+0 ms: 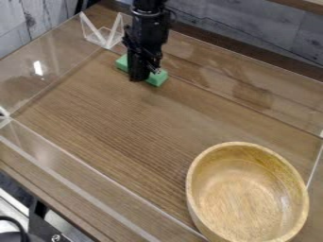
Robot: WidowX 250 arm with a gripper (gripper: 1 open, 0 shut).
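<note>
A green block-like object (153,77) lies on the wooden table near the back, left of centre. My black gripper (138,70) reaches down from the top of the view onto it, its tip low at the green object's middle and hiding some of it. Whether the fingers are open or shut on it is too small to tell.
A large pale wooden bowl (246,192) fills the front right. A clear V-shaped plastic piece stands at the back left. The middle and left of the wooden table (113,132) are clear, with a dark edge at the lower left.
</note>
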